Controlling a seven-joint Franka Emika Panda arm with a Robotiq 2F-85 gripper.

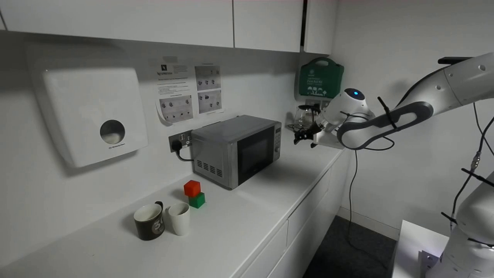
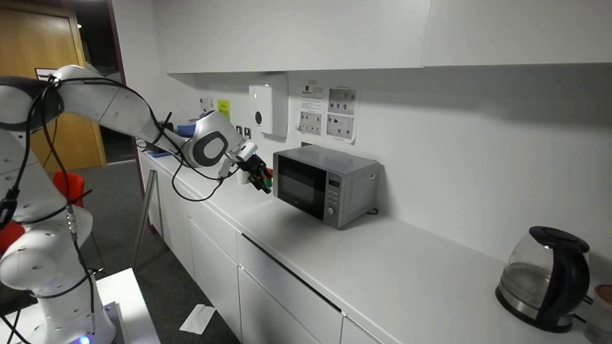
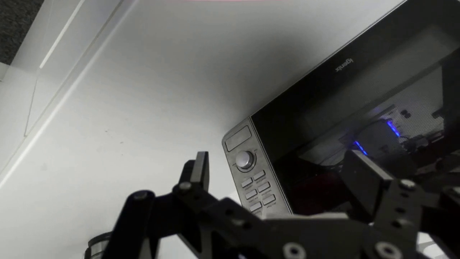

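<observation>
In the wrist view my gripper is open, its two dark fingers wide apart with nothing between them. Past the fingers, the control panel of the grey microwave and its dark glass door fill the right side. The microwave door looks closed. From the first exterior view, my gripper hangs above the counter, to the right of the microwave. The second exterior view has the gripper in front of the microwave's door side; contact cannot be judged there.
A red cube rests on a green cube, near a white cup and a dark mug. The glass kettle stands at the counter's far end. Bare countertop lies between kettle and microwave.
</observation>
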